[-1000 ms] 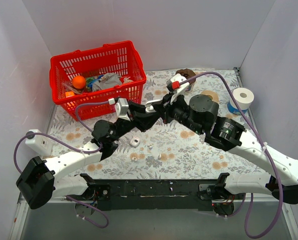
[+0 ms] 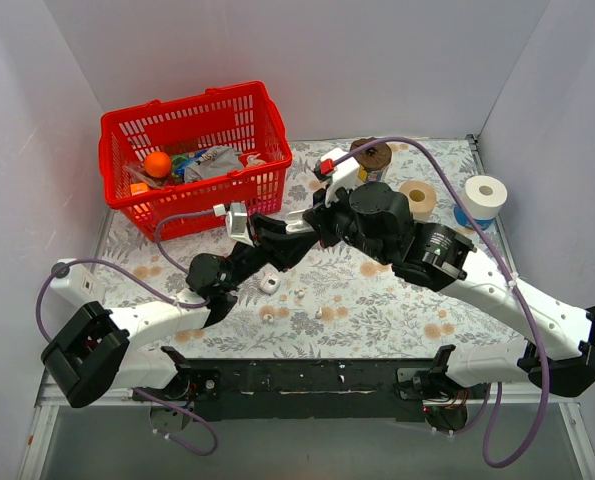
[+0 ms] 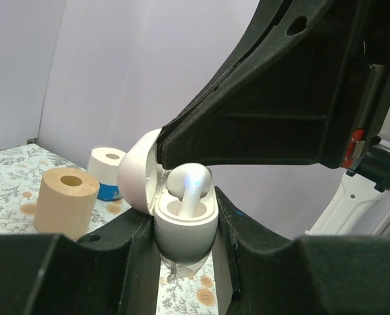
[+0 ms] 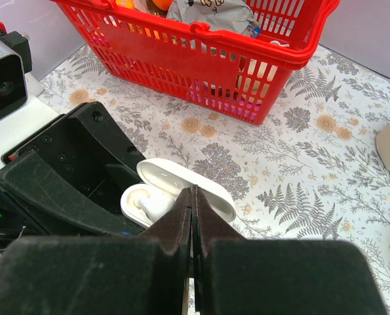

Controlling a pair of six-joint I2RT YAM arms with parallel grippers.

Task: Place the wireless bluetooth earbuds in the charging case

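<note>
My left gripper is shut on the body of a small white charging case (image 3: 187, 230), held above the table with its lid (image 3: 137, 172) raised. In the left wrist view, a glossy white earbud (image 3: 193, 189) shows in the case's opening; whether it is fully seated I cannot tell. The tips of my right gripper are closed together against the raised lid, with nothing visible between them. Down on the patterned table lie a second white case (image 2: 269, 284) and several small white earbuds, including one earbud (image 2: 268, 318) nearer the front.
A red basket (image 2: 194, 195) full of odds and ends stands behind the left arm. Toward the back right are a brown-lidded can (image 2: 372, 157), a beige roll (image 2: 418, 198) and a white-and-blue roll (image 2: 481, 199). A white case and small white earbuds lie on the table below the grippers.
The right arm has shifted left, bringing its fingertips closer in over the case. The left arm has moved only slightly, still holding the case, whose lid sits a little lower in the top view.
</note>
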